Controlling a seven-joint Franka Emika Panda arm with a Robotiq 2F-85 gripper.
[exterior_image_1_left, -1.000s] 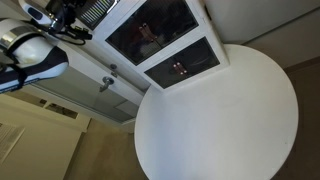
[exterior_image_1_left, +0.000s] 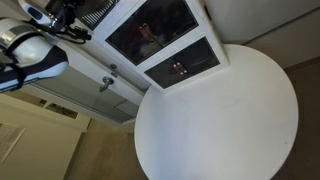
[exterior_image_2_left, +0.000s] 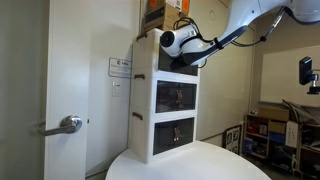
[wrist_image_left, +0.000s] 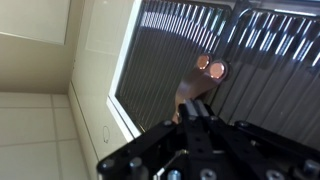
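A tall white cabinet (exterior_image_2_left: 141, 112) has dark ribbed doors stacked one above another. At its top door (wrist_image_left: 176, 55), my gripper is shut, its tips beside a brown strap handle (wrist_image_left: 192, 86) with copper-coloured studs (wrist_image_left: 217, 70). Whether the tips touch the strap is hard to tell, and nothing shows clearly between them. In the second exterior view the arm (exterior_image_2_left: 194, 46) reaches in from the upper right to the cabinet's top. The middle door (exterior_image_1_left: 150, 32) and bottom door (exterior_image_1_left: 182, 69) look closed.
A round white table (exterior_image_1_left: 217, 122) under the cabinet is bare. Brown boxes (exterior_image_2_left: 162, 15) sit on top of the cabinet. To the left is a room door with a metal lever (exterior_image_2_left: 63, 125). Shelving (exterior_image_2_left: 268, 125) stands at the far right.
The arm has shifted very slightly at the upper left of the exterior view. The cabinet's middle and bottom doors and the table look the same.
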